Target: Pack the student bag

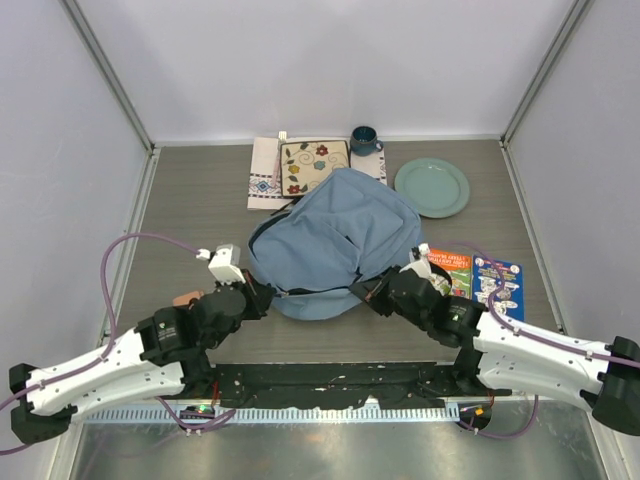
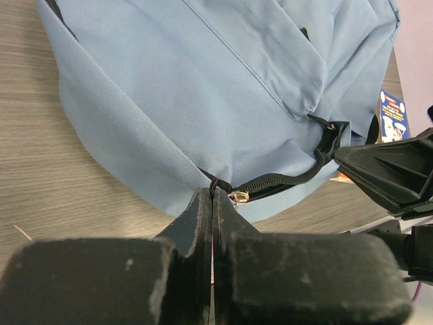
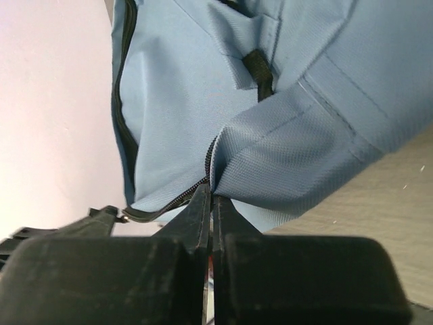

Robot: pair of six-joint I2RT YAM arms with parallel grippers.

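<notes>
A light blue cloth bag (image 1: 335,235) lies in the middle of the table, its dark zipper (image 2: 274,181) running along the near edge. At the left end of that zipper, my left gripper is shut, its tips against the dark zipper tape right beside the brass slider (image 2: 239,196). Across from it, my right gripper is shut on the bag's edge, where the zipper tape and blue fabric meet its fingertips. Between the two grippers the zipper edge is drawn out in a nearly straight line in the top view.
Booklets (image 1: 497,287) lie right of the bag, partly under the right arm. A green plate (image 1: 432,187), a blue mug (image 1: 365,140) and a flowered pouch (image 1: 313,165) on a patterned cloth stand behind it. A brown block (image 1: 187,298) lies by the left arm. Bare table shows at left.
</notes>
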